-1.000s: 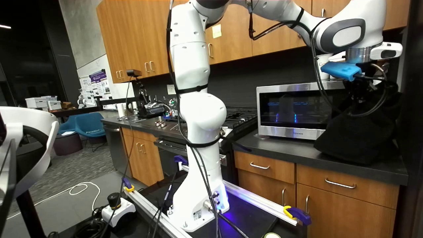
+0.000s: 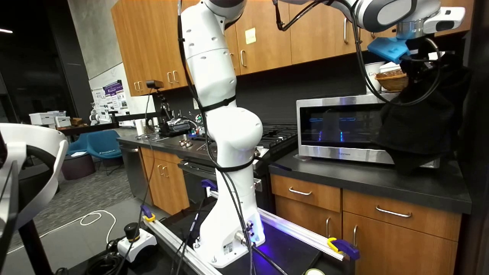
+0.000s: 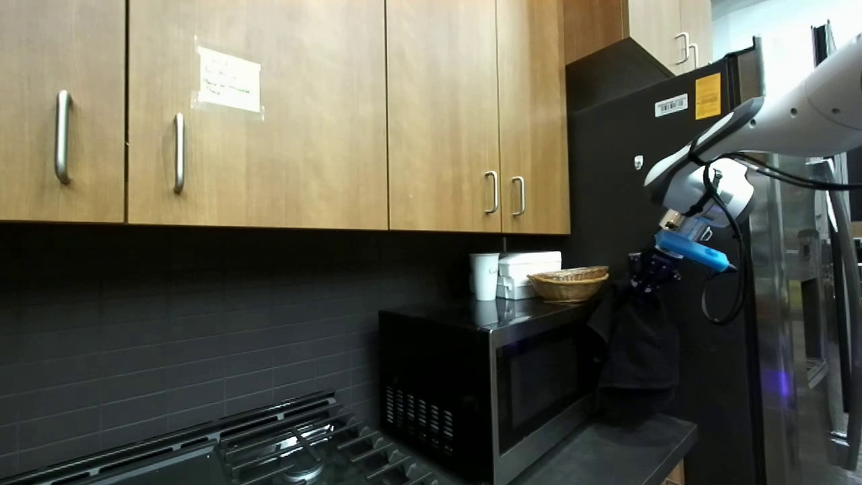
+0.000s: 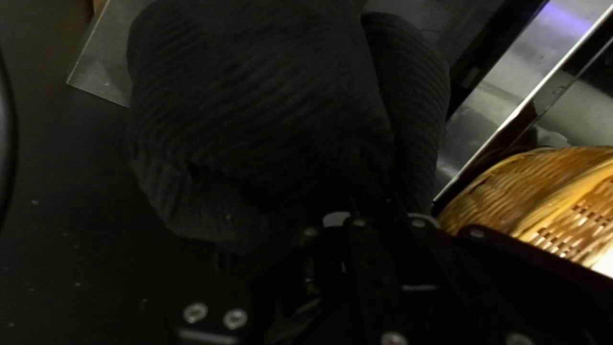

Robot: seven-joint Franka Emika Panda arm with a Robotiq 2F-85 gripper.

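A black ribbed cloth (image 4: 258, 103) hangs from my gripper (image 3: 650, 279), which is shut on its upper part. In exterior view 1 the cloth (image 2: 415, 123) drapes down in front of the microwave's right end, its lower tip near the countertop. The wrist view shows it bunched beyond the dark fingers; the fingertips are too dark to make out against the fabric. In exterior view 2 the gripper is beside the microwave's top right corner, close to the wicker basket.
The microwave (image 2: 339, 130) stands on the dark counter (image 2: 316, 176). On top of it are a wicker basket (image 3: 570, 284), a white box (image 3: 529, 267) and a white cup (image 3: 485, 276). The tall black fridge side (image 3: 646, 194) rises just right of my gripper. Wooden cabinets (image 3: 323, 113) hang above.
My arm has risen, lifting the cloth with it. The cloth was hanging down to the counter and now hangs higher. The wicker basket has come into sight.
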